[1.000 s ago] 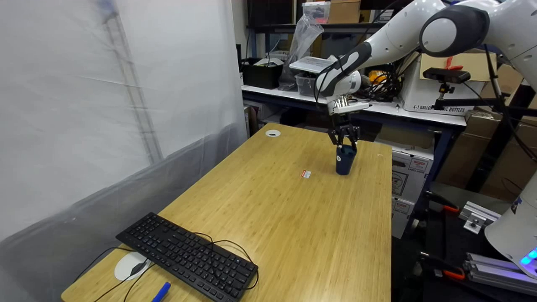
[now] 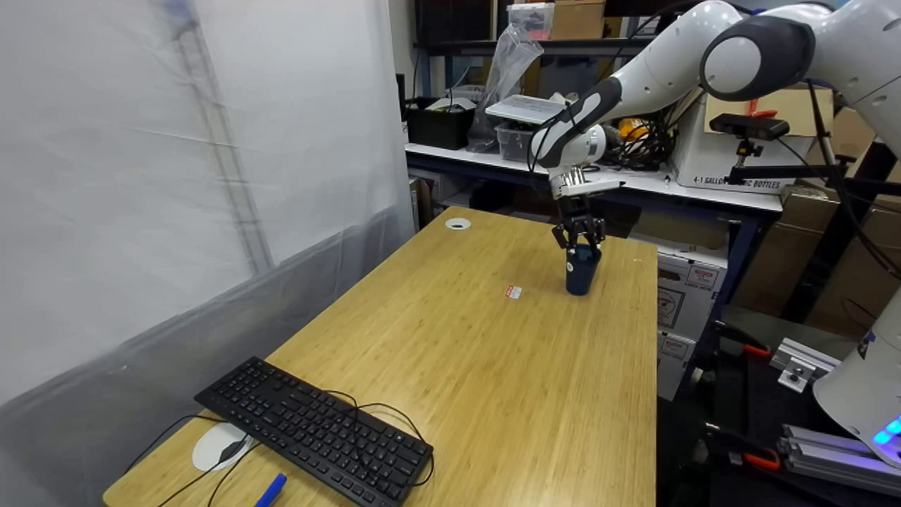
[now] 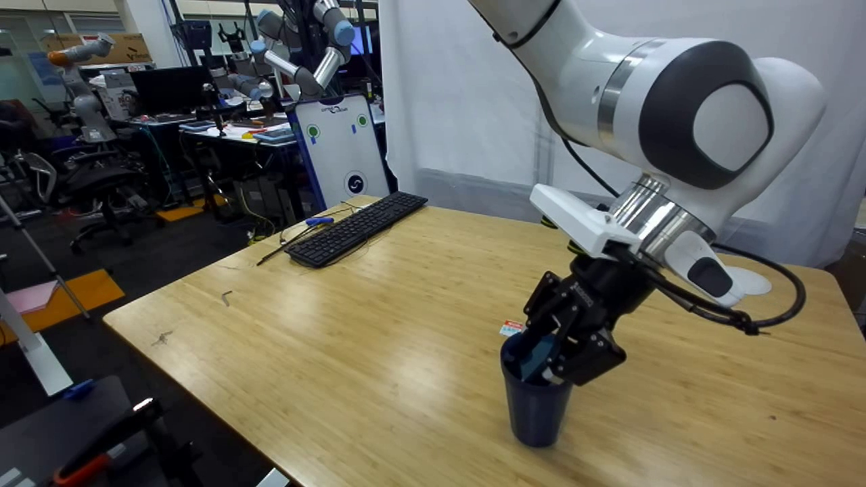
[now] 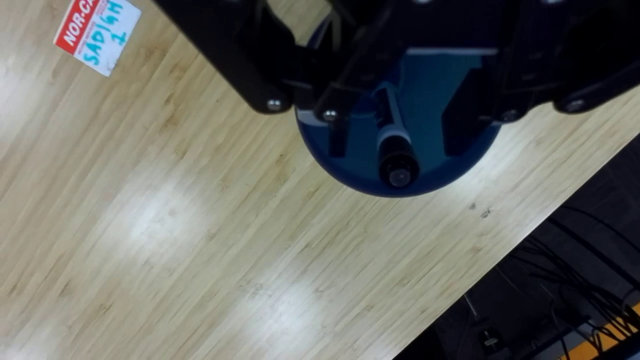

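Note:
A dark blue cup [image 2: 581, 274] stands on the wooden table, leaning slightly in exterior view 2. My gripper points down at its mouth, with both fingers [image 4: 339, 135] reaching inside the rim. Within the cup [image 4: 384, 187] is a marker [image 4: 393, 129] with a dark end, seen between the fingers. Gaps show on both sides of the marker, so the fingers are apart and not closed on it. The cup's far rim is hidden behind the gripper in the wrist view.
A small red-and-white label [image 4: 99, 36] lies on the table near the cup. At the far end from the cup are a black keyboard [image 3: 357, 227] with its cable and a blue pen [image 2: 272, 490]. The table [image 2: 507, 380] between is mostly clear.
In exterior view 1, the cup and gripper have shifted slightly to the right. The keyboard, label and pen stay where they were.

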